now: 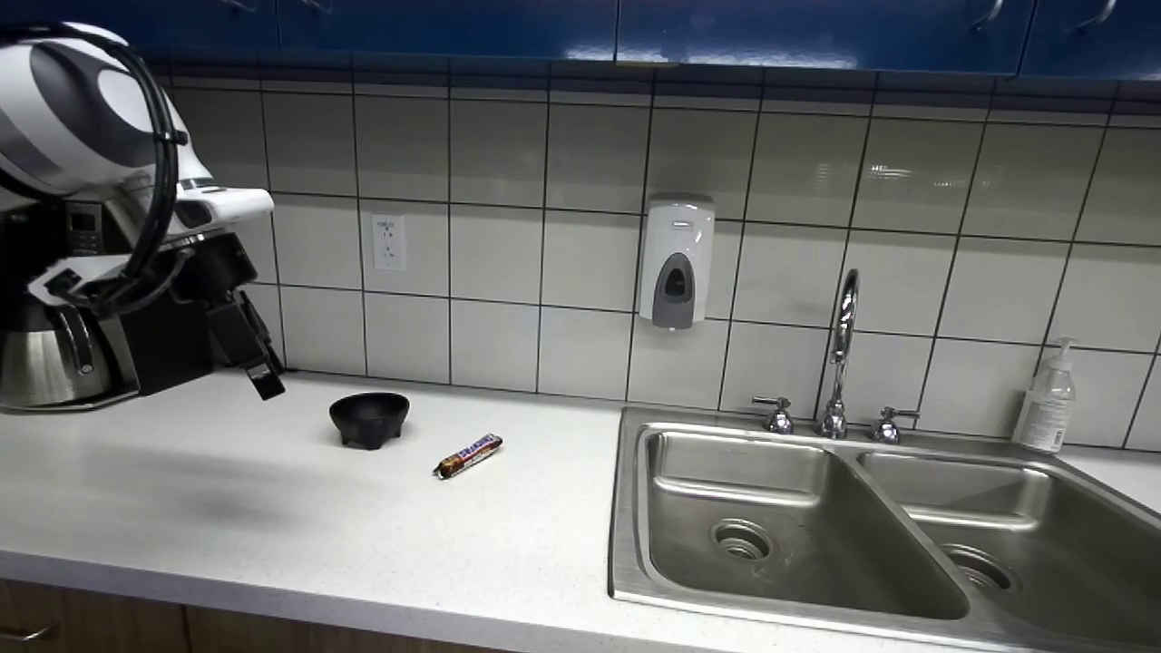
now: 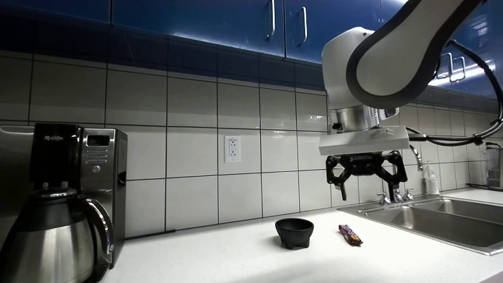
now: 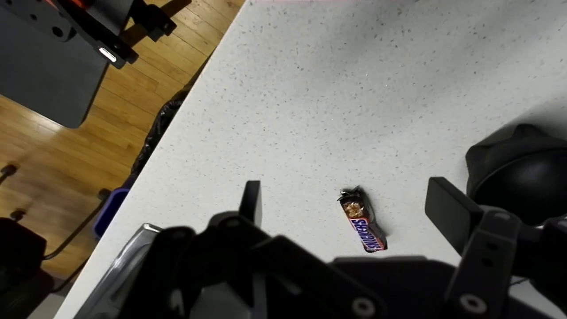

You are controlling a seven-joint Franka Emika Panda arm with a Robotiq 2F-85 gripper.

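A Snickers bar [image 1: 469,456] in its wrapper lies on the white counter, to the right of a small black footed bowl [image 1: 370,419] in the first exterior view. The wrist view has the bar [image 3: 363,220] between and beyond my two fingers, with the bowl [image 3: 523,175] at the right edge, partly behind the right finger. My gripper [image 2: 368,195] is open and empty, hanging above the counter in the second exterior view. Clear space separates its fingertips from the bar and the bowl.
A double steel sink [image 1: 631,522] with a faucet [image 1: 840,359] takes up the right side. At the left stands a coffee maker with a steel carafe [image 2: 56,240]. Blue cabinets [image 2: 198,23] hang overhead. The counter front [image 1: 326,533] is clear.
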